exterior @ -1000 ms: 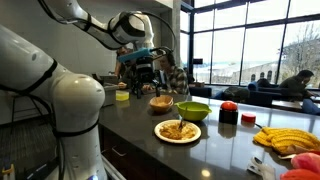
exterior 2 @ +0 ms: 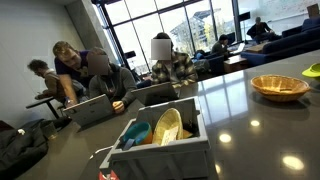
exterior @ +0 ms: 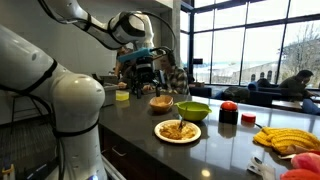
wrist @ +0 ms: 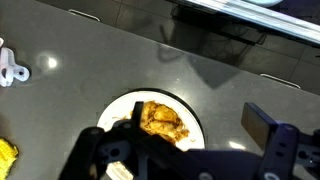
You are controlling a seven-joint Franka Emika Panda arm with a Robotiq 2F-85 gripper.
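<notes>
A white plate (exterior: 160, 138) of orange-brown food (exterior: 178, 131) sits on the dark table, with a thin dark utensil-like item (exterior: 182, 123) standing over it. From the wrist view, the same food (wrist: 160, 120) shows on the plate (wrist: 118, 106), partly covered by the left finger. My gripper hangs above the table with its two dark fingers wide apart and nothing between them. In exterior view 1 the arm's end is up at the left, higher than the plate, its fingertips too small to make out.
Behind the plate are a green bowl (exterior: 196, 107) and a woven basket (exterior: 161, 103). A yellow plush-like item (exterior: 286, 139) lies to the right. Exterior view 2 shows a grey bin (exterior 2: 158, 158) with bowls inside, and people seated beyond.
</notes>
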